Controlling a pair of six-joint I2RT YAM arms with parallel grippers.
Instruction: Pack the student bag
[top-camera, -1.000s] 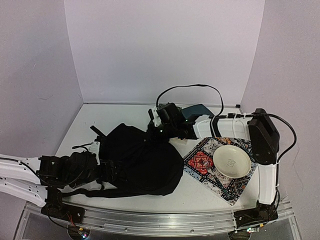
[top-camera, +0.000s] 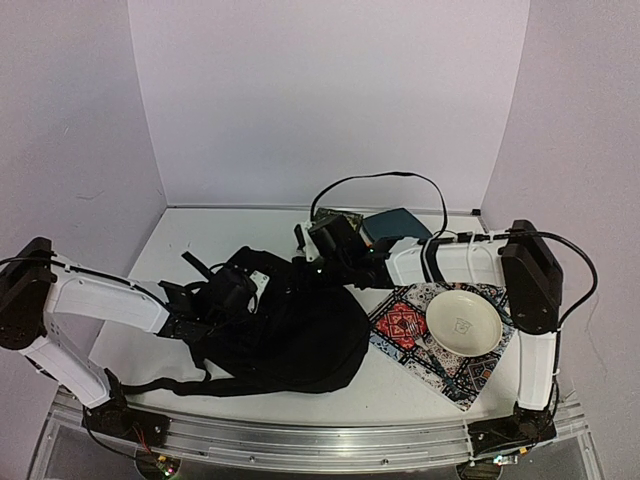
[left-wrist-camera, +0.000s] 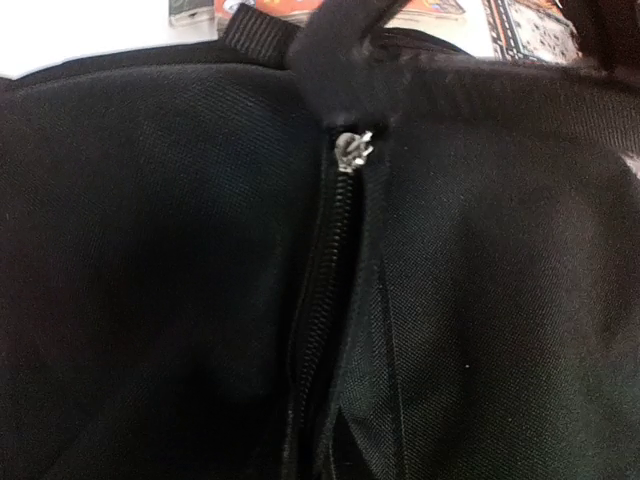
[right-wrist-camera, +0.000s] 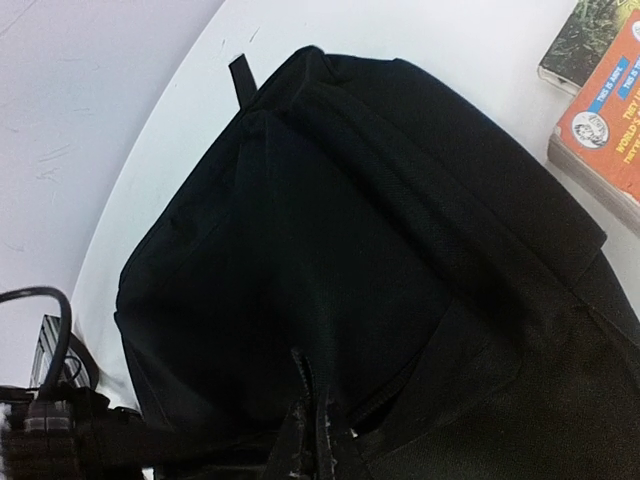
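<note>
A black bag (top-camera: 310, 345) lies on the white table, its strap trailing front left. In the left wrist view, a silver zipper slider (left-wrist-camera: 352, 150) sits at the upper end of a zip (left-wrist-camera: 322, 300) running down the bag. My left gripper (top-camera: 258, 325) is over the bag's left part; its fingers blend into the black cloth, and their opening cannot be made out. At the bag's upper edge is my right gripper, its narrow fingers close together against the fabric. Whether cloth is pinched there is too dark to tell.
An orange book (right-wrist-camera: 605, 130) and a dark green one (right-wrist-camera: 585, 45) lie behind the bag. A teal flat item (top-camera: 395, 224) is at the back. On the right, a white plate (top-camera: 463, 322) rests on a patterned mat (top-camera: 395, 320). The back left table is bare.
My left arm has moved right from the bag's left edge to over the bag. My right gripper has stayed nearly in place at the bag's upper edge.
</note>
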